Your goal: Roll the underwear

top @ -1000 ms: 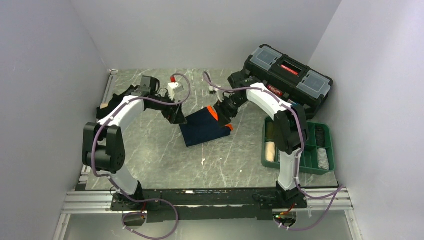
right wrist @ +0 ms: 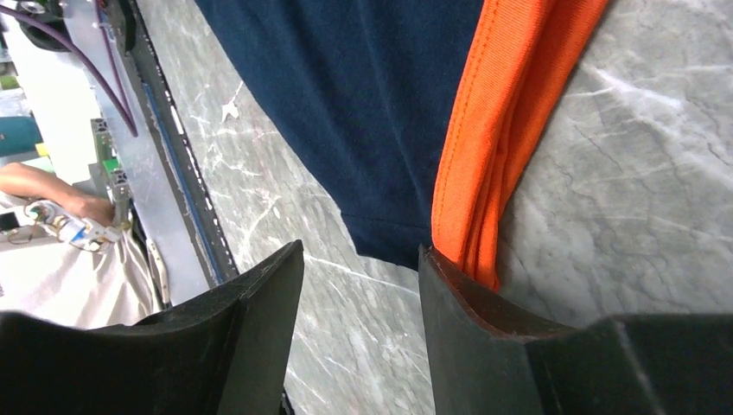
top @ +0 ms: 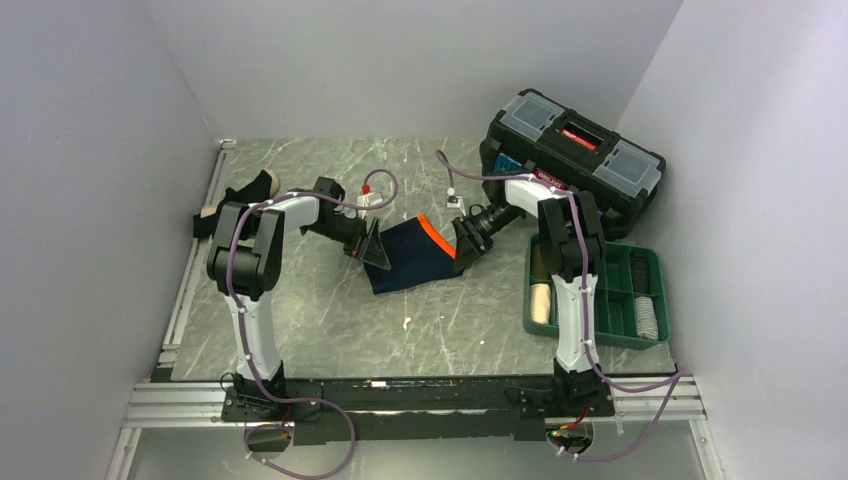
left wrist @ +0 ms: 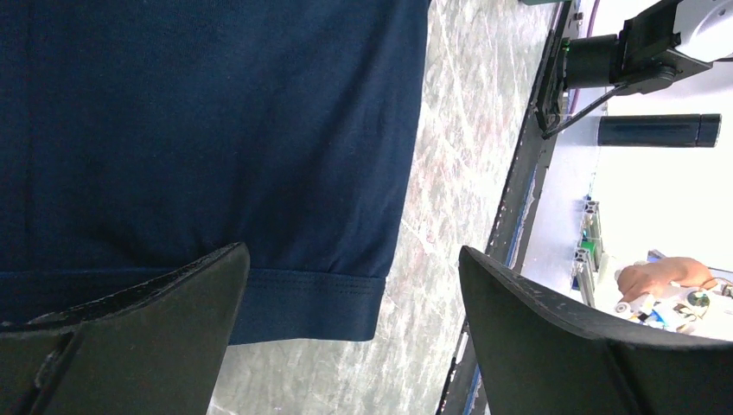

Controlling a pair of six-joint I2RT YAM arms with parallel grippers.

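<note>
Dark navy underwear (top: 415, 257) with an orange waistband (top: 436, 236) lies folded flat on the table, its waistband edge towards the right. At its left edge my left gripper (top: 376, 257) is low and open; in the left wrist view the navy hem (left wrist: 315, 298) shows between its fingers, and nothing is clamped. Over the right end of the cloth sits my right gripper (top: 468, 260), part open. In the right wrist view the waistband (right wrist: 484, 130) runs to the right finger (right wrist: 467, 303), which touches or nearly touches its end; the left finger stands apart from the cloth.
A green divided box (top: 620, 318) with rolled items stands at the right, behind my right arm. A black toolbox (top: 575, 150) is at the back right. Dark cloth (top: 245, 192) lies at the far left. The table in front of the underwear is mostly bare.
Both arms have come down to the underwear over the last second. The left gripper moved right onto its left edge; the right gripper moved right and forward to its right corner. The underwear has barely shifted.
</note>
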